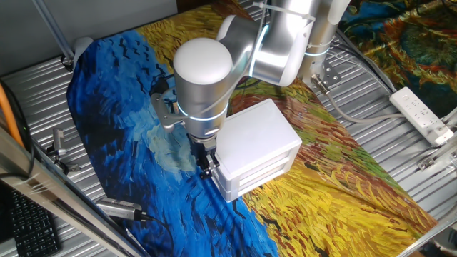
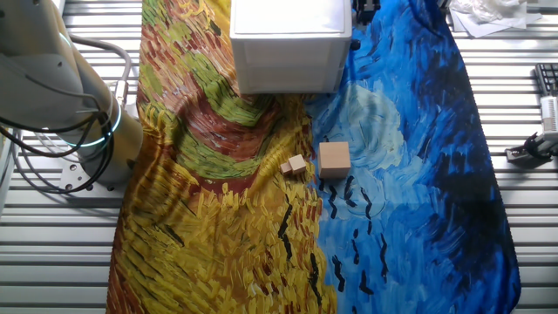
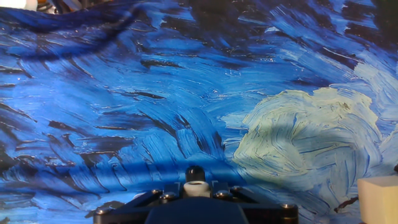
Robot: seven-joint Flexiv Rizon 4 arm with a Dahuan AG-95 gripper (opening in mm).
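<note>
My gripper (image 1: 208, 165) points down beside the left side of the white drawer cabinet (image 1: 258, 143), over the blue part of the cloth. In the wrist view, its dark fingertips (image 3: 195, 173) meet at the bottom centre, and a small white piece shows just below them. They look shut, with no object visible between them. A larger wooden cube (image 2: 334, 160) rests on the cloth in exterior view 2, with small pale blocks (image 2: 295, 165) to its left. A pale block (image 3: 377, 199) is cut off at the wrist view's lower right. The arm and cabinet hide the blocks in exterior view 1.
A painted cloth (image 2: 235, 235) covers most of the ribbed metal table, with wide bare stretches. A power strip (image 1: 423, 114) lies at the right edge. Camera mounts, including one at the lower left (image 1: 120, 208), stand beside the cloth.
</note>
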